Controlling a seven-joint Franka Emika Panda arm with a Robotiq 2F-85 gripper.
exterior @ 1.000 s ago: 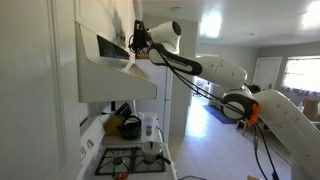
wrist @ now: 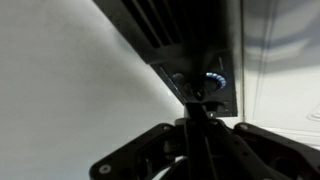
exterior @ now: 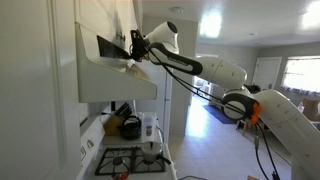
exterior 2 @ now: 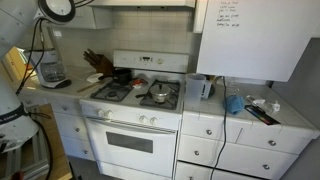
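Note:
At the range hood (exterior: 118, 86), my gripper (exterior: 134, 50) is at the dark strip on the hood's upper part. The wrist view shows the gripper shut, with nothing seen between its fingers. Its tips are close to a dark control panel (wrist: 228, 60), where a round button (wrist: 216, 79) has a blue-lit ring. I cannot tell whether the tips touch the panel. Dark slats (wrist: 165, 22) run along the hood beside the panel. The gripper is out of sight in exterior view 2, where only part of the arm (exterior 2: 60, 8) shows.
Below the hood is a white stove (exterior 2: 135, 112) with a silver pot (exterior 2: 159, 92) on its top. A knife block (exterior 2: 99, 64) stands on the counter to its left, a clear pitcher (exterior 2: 194, 88) to its right. The floor (exterior: 205, 158) beside the stove is clear.
Over the last second my gripper has lowered a little toward the hood in exterior view 1. The stove and the things on it have stayed put.

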